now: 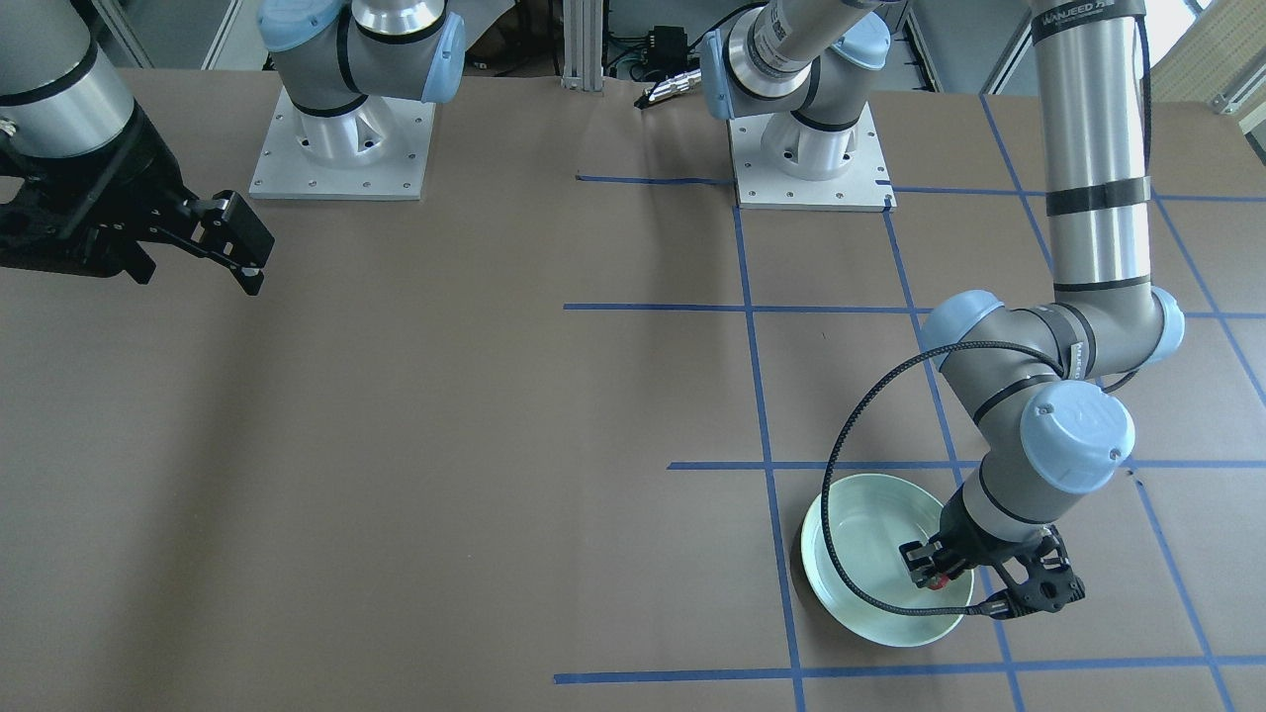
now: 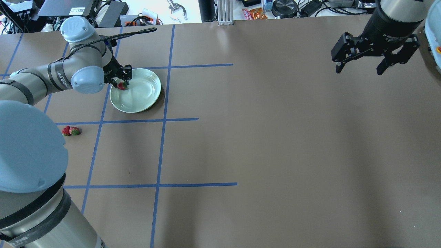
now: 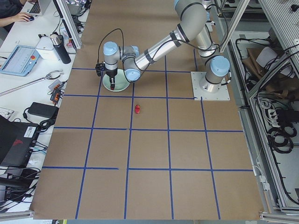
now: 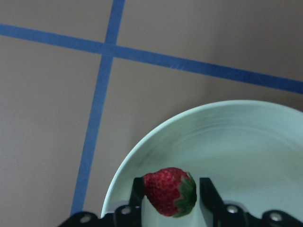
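Note:
My gripper is low over the pale green plate point(image 1: 860, 540), with a red strawberry point(image 4: 163, 189) between its fingertips, green leaves toward the right finger. In the left wrist view the strawberry touches the left finger and lies near the right one; whether it is gripped or resting on the plate I cannot tell. It also shows at the gripper in the top view point(image 2: 122, 85). Two more strawberries point(image 2: 70, 131) lie on the table in the top view, below and left of the plate; the front view hides them behind the arm.
A second, black gripper point(image 2: 363, 53) hangs at the right in the top view, well away from the plate. Other arm bases point(image 1: 338, 166) stand at the back in the front view. The middle of the taped table is clear.

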